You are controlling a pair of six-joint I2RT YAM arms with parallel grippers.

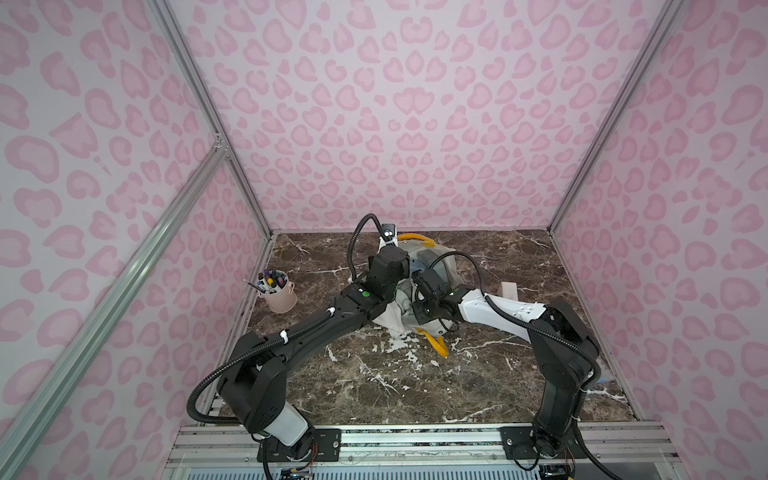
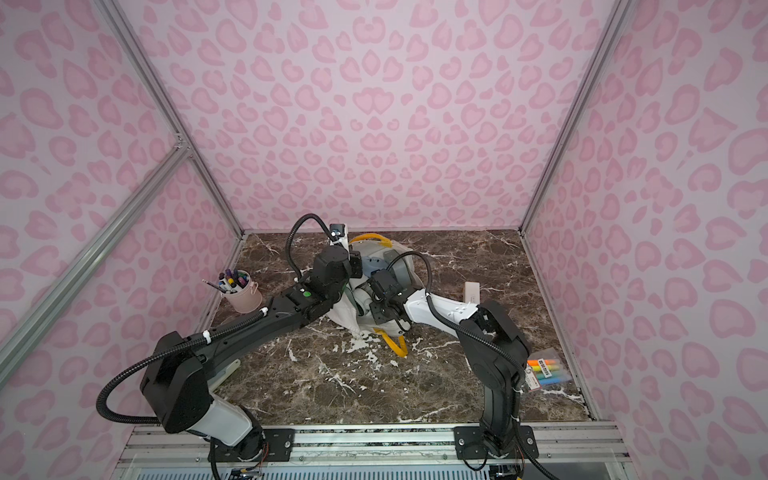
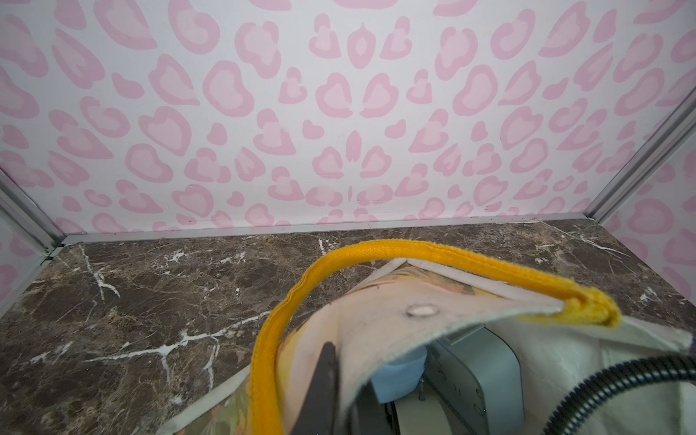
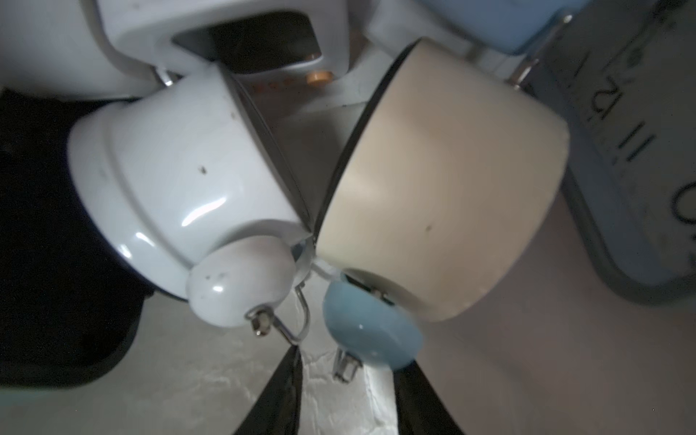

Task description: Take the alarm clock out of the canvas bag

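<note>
The canvas bag (image 3: 435,311), pale with yellow handles, stands mid-table with its mouth open. My left gripper is shut on its rim cloth, one dark finger (image 3: 319,395) on the outer side. In the right wrist view, inside the bag, lie a cream alarm clock (image 4: 449,174) with a light blue bell (image 4: 369,319) and a white alarm clock (image 4: 174,174) with a white bell. My right gripper is open, its fingers (image 4: 286,395) on either side of the blue bell's nut end. Whether they touch it I cannot tell.
A blue-grey item with numerals (image 4: 652,145) and a white device with a dark window (image 4: 261,36) crowd the bag. A pink pen cup (image 1: 280,297) stands left; a white box (image 1: 509,290) and marker pack (image 2: 548,369) lie right. The front table is clear but for a pale item at the left, partly behind my left arm.
</note>
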